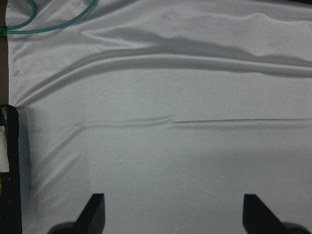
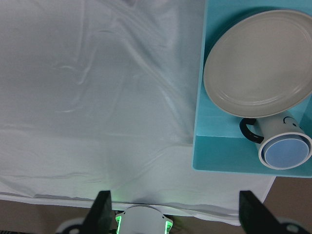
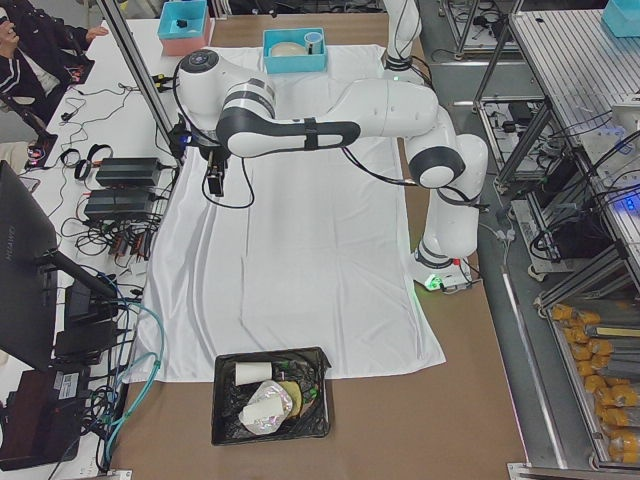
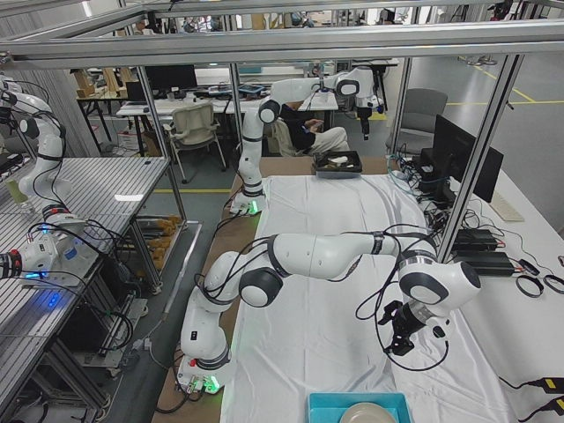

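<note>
A white cloth point(image 3: 300, 270) covers the table. My left gripper hangs over it, fingers apart with nothing between them. My right gripper is also open, above the cloth beside a blue bin point(image 2: 224, 153). The bin holds a beige plate point(image 2: 258, 61) and a white mug point(image 2: 273, 124) with a dark handle and light-blue inside. At the other end, a black lined bin point(image 3: 225, 400) holds white cylindrical items, a crumpled clear bag and something yellowish.
Monitor point(image 3: 25, 270), cables and green tubing crowd the side table. A metal frame post point(image 4: 476, 150) stands beside the cloth. The middle of the cloth is clear.
</note>
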